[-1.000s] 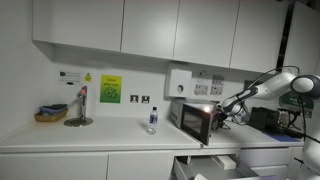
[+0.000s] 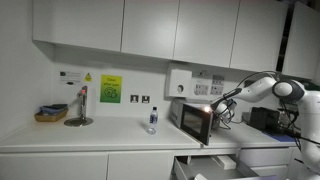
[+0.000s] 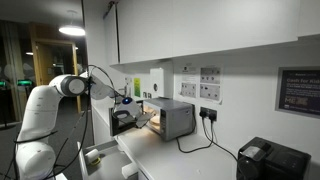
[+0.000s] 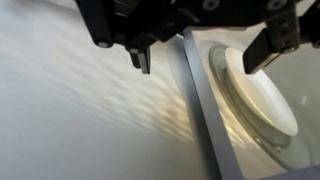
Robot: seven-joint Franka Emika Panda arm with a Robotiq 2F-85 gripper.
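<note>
A microwave [image 3: 177,119] stands on the counter with its dark door [image 2: 197,122] swung open and its inside lit. In the wrist view, a white plate [image 4: 265,95] rests on the glass turntable inside, to the right of a grey edge strip [image 4: 207,115]. My gripper is open, its two fingers [image 4: 140,58] wide apart with nothing visible held between them. From the first exterior view, the gripper [image 2: 212,107] is close to the open door; whether it touches is unclear.
Below the microwave, a drawer [image 2: 215,169] is pulled out. A bottle [image 2: 152,121] stands left of the microwave, and a black appliance [image 3: 270,158] sits farther along the counter. Tap [image 2: 82,106] and basket [image 2: 50,114] are at the far left, with clear counter between.
My arm has moved left in the first exterior view, with the gripper still near the open microwave door. The microwave, door and drawer look unchanged.
</note>
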